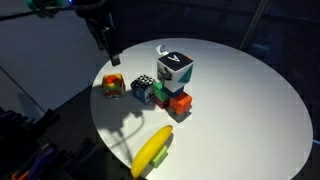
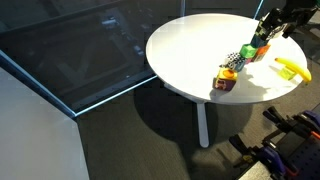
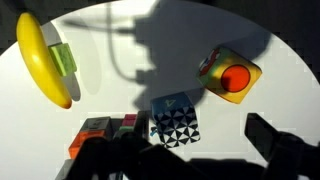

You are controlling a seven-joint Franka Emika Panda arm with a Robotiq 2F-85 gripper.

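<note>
My gripper [image 1: 112, 58] hangs above the table near its left side, its fingers apart and nothing between them. In the wrist view one of the dark fingers [image 3: 265, 138] shows at the right, the other at the lower left. A black-and-white checkered cube [image 3: 177, 128] appears between them, lower down on the table. The yellow block with a red round face [image 3: 235, 77] stands apart from it, below the gripper in exterior view 1. A larger white-and-dark cube [image 1: 174, 68] rests on or behind small blocks, including a green one [image 1: 160, 94] and a red one [image 1: 180, 104].
A yellow banana [image 1: 152, 150] lies by the near edge with a small green block [image 1: 160, 157] beside it. The right part of the round white table [image 1: 250, 110] is bare. A small white item [image 1: 161, 49] stands at the back.
</note>
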